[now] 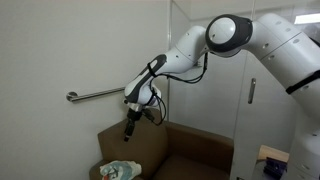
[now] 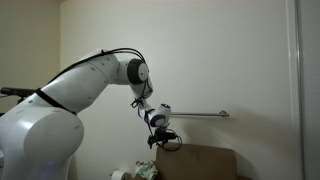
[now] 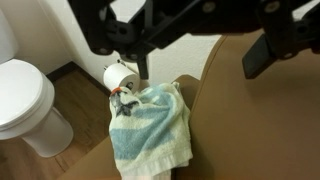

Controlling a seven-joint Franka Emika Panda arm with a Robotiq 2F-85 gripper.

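Note:
A white and light-blue towel (image 3: 150, 130) lies draped over the arm of a brown chair (image 3: 235, 130). In exterior view 1 the towel (image 1: 121, 170) shows at the bottom edge, on the chair's left side. My gripper is open, its two dark fingers wide apart with nothing between them. From exterior view 1, the gripper (image 1: 143, 122) hangs in front of the chair's backrest, above the towel and somewhat to its right. No contact with the towel shows.
A metal grab rail (image 1: 98, 94) runs along the white wall behind the gripper. Beyond the towel, the wrist view shows a white paper roll (image 3: 120, 76) and a toilet (image 3: 30, 105). The chair's seat (image 1: 190, 168) looks bare.

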